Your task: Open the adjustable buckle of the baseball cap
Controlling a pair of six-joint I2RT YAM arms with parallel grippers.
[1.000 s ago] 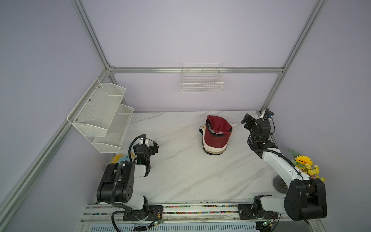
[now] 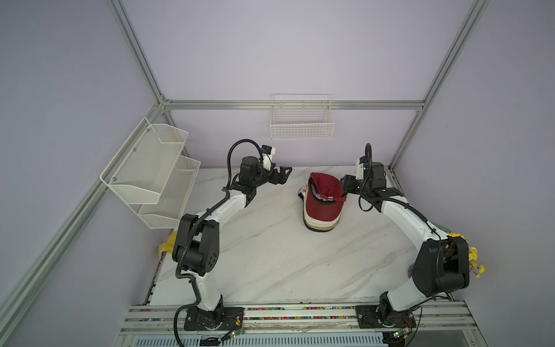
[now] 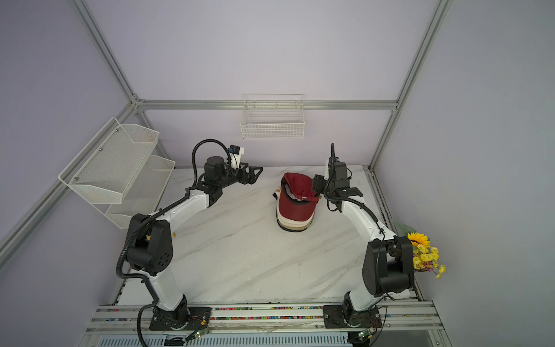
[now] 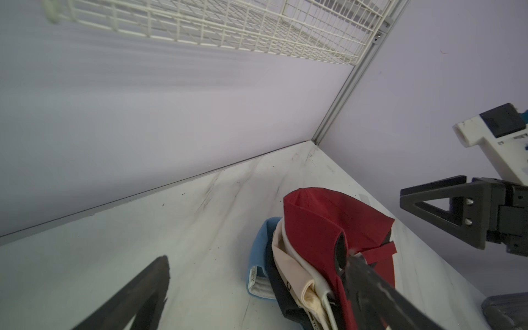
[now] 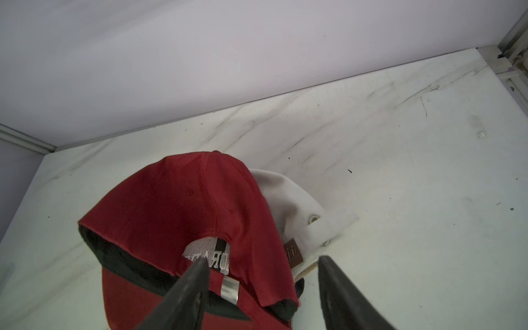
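A dark red baseball cap (image 2: 328, 186) lies on top of a stack of other caps at the table's back, its opening facing the front. In the right wrist view its strap carries a shiny metal buckle (image 5: 230, 289) below the lettered lining. Close to the cap's right side is my right gripper, its fingers apart and nothing held; whether it touches the cap I cannot tell. Left of the stack and off it, my left gripper (image 2: 286, 174) stands open and empty. One of its fingers (image 4: 379, 299) covers part of the red cap in the left wrist view.
White, beige and blue caps (image 4: 263, 264) lie under the red one. A wire basket (image 2: 301, 130) hangs on the back wall, white shelves (image 2: 151, 173) on the left. Yellow flowers (image 3: 425, 254) stand at the right edge. The table's front and middle are clear.
My left arm has reached far forward and rightward towards the caps. The right gripper has moved left, right up beside the red cap. The caps have not moved.
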